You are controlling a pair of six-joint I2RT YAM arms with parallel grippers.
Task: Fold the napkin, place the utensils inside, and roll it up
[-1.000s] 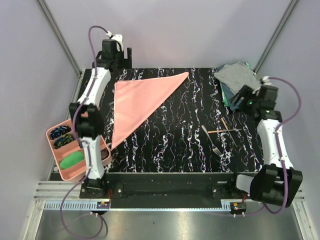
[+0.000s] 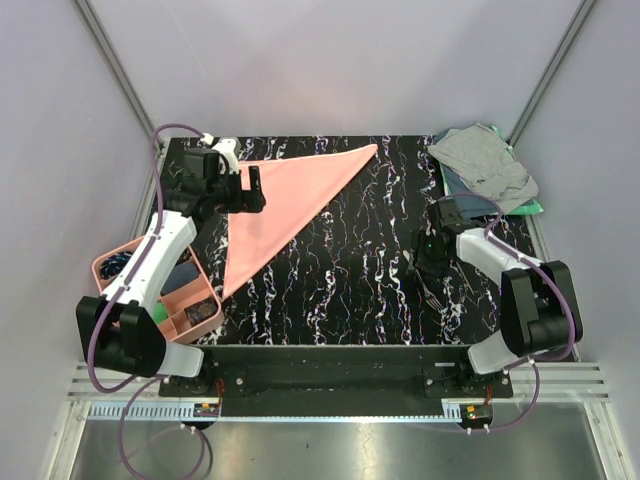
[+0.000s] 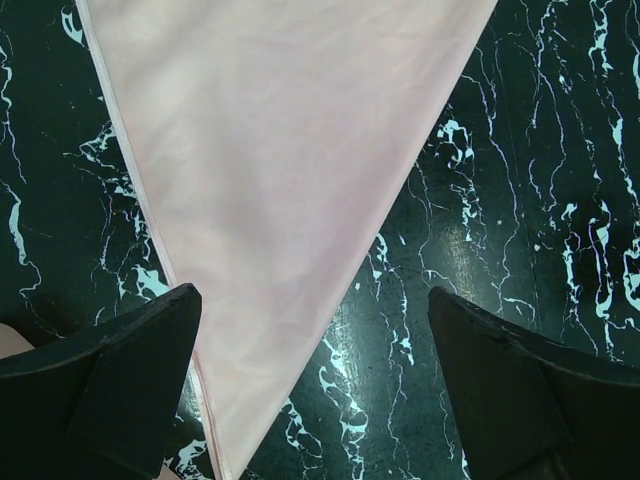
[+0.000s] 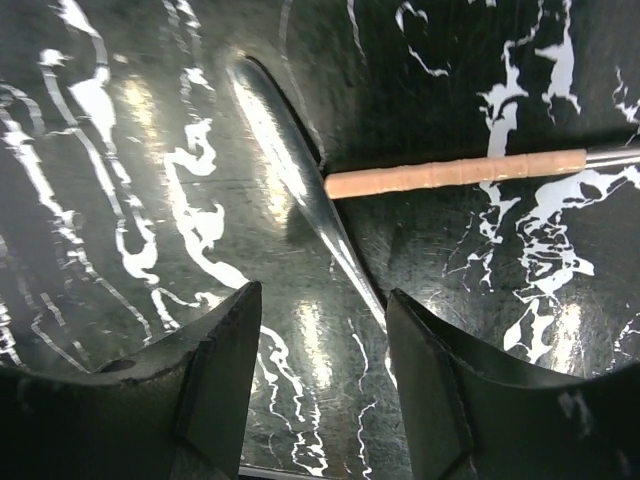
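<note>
The pink napkin (image 2: 275, 200) lies folded into a triangle on the left half of the black marbled table (image 2: 345, 300); in the left wrist view its narrow corner points downward. My left gripper (image 2: 245, 190) hangs open over its left part, with nothing between its fingers. My right gripper (image 2: 428, 262) is low over the utensils on the right, its fingers (image 4: 210, 390) apart. Beneath it lie a metal utensil handle (image 4: 292, 160) and a wooden-handled stick (image 4: 450, 174) that meets it crosswise. In the top view the right arm partly hides the utensils.
A pink divided box (image 2: 190, 325) sits at the left edge, partly under the left arm. A pile of grey and blue cloths (image 2: 480, 160) lies at the back right. The middle front of the table is clear.
Both arms have come forward from the back: the left down over the napkin, the right moving leftward and down onto the utensils. The napkin looks unchanged.
</note>
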